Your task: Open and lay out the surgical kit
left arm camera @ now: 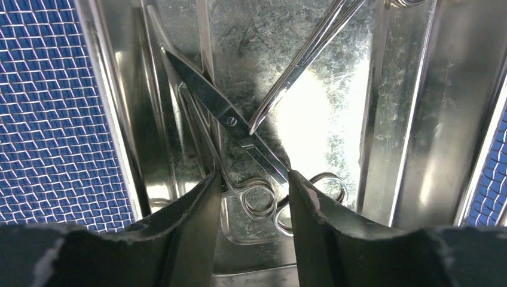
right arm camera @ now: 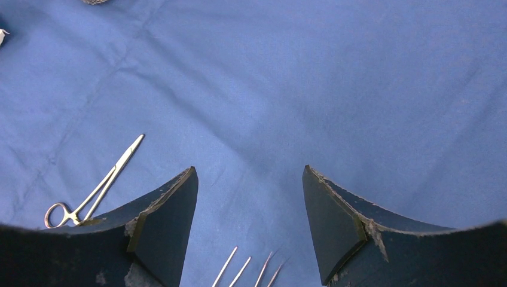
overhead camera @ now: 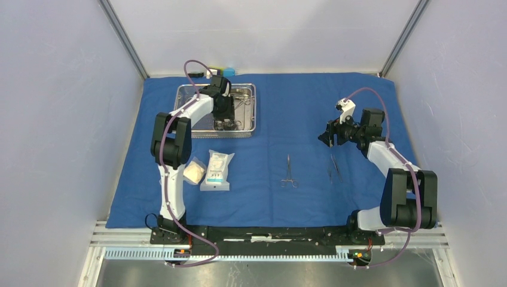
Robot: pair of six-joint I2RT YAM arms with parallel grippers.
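In the left wrist view, a metal tray holds steel instruments. A dark flat-bladed instrument lies diagonally across ring-handled scissors or forceps, with a ring-handled clamp touching or close above it. My left gripper is part open over the tray, its fingertips either side of the dark instrument's lower end and near the ring handles; no firm hold shows. On the blue cloth lie a ring-handled clamp and two slim instruments. My right gripper stands open above bare cloth, empty.
Two white packets, a larger one and a smaller one, lie in front of the tray. Small items, one of them blue, sit behind it. The cloth's back middle and back right are clear.
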